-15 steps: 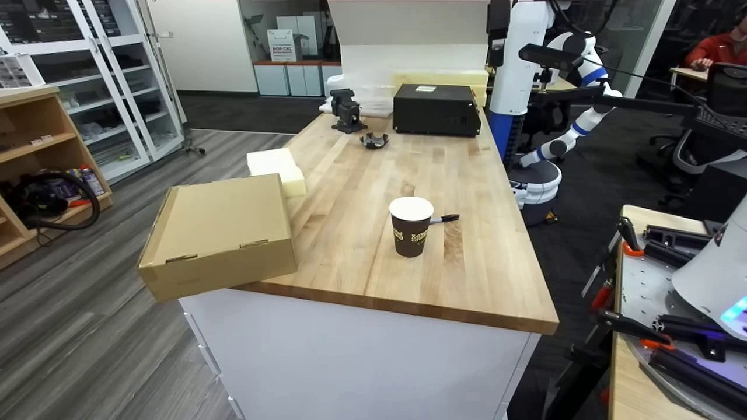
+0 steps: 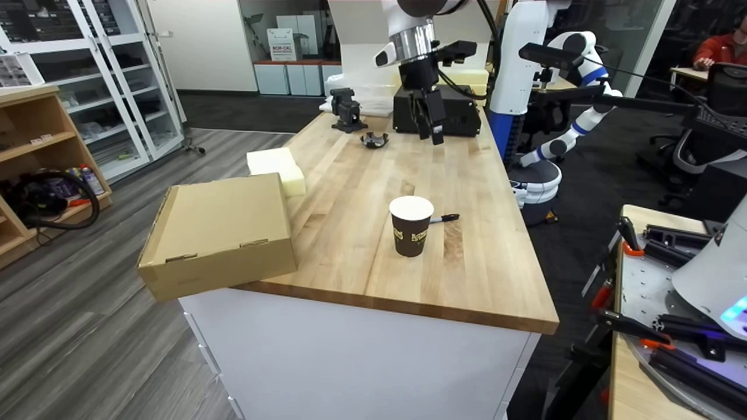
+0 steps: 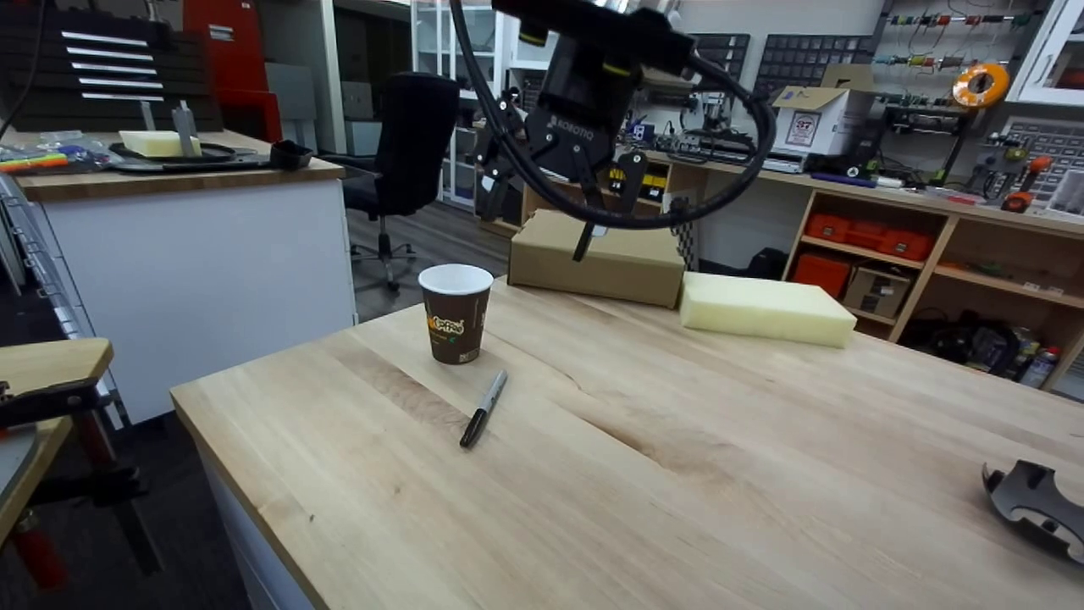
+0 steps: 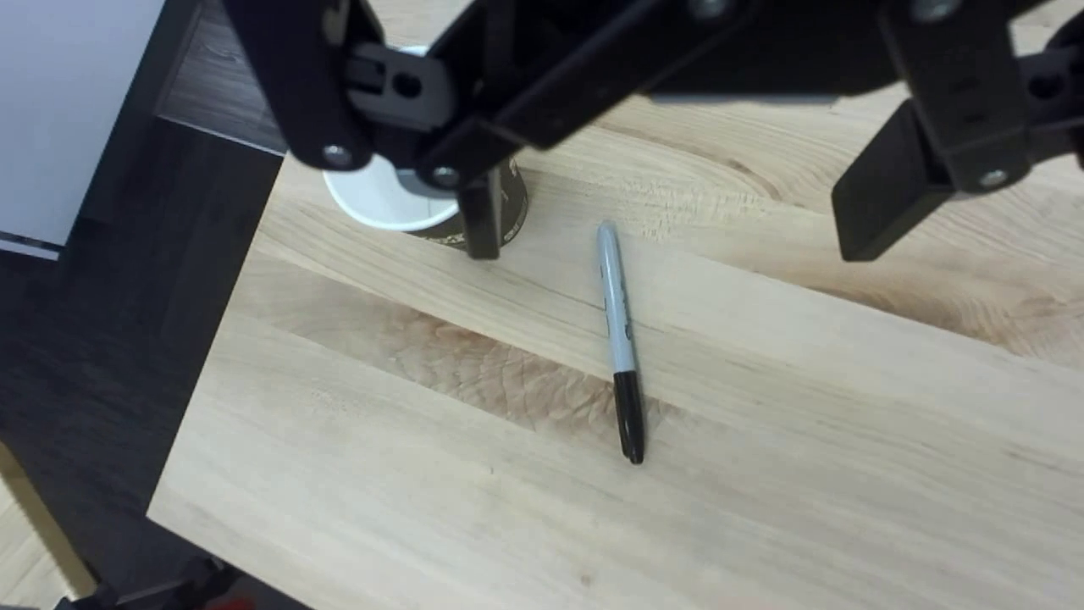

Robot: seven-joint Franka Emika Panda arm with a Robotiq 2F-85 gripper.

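Observation:
My gripper is open above the table, its two fingers wide apart with nothing between them. In the first exterior view the gripper (image 2: pixel 429 132) hangs beyond the cup, toward the back of the table. A marker (image 4: pixel 620 341) with a grey barrel and black cap lies flat on the wood. Upright beside it stands a brown paper cup (image 3: pixel 455 315) with a white rim, looking empty in the wrist view, where a finger (image 4: pixel 482 215) partly covers it. From the first exterior view, the cup hides part of the marker (image 2: pixel 445 218).
A closed cardboard box (image 2: pixel 220 227) overhangs the table's left corner, with a pale yellow foam block (image 3: pixel 767 308) near it. Farther back are a black curved part (image 2: pixel 374 140), a black clamp-like device (image 2: pixel 346 111) and a black case (image 2: pixel 458 115). The table's middle is clear.
In the first exterior view, the arm and gripper have come into sight over the back of the table, in front of the black case. The cup, marker and box have not moved.

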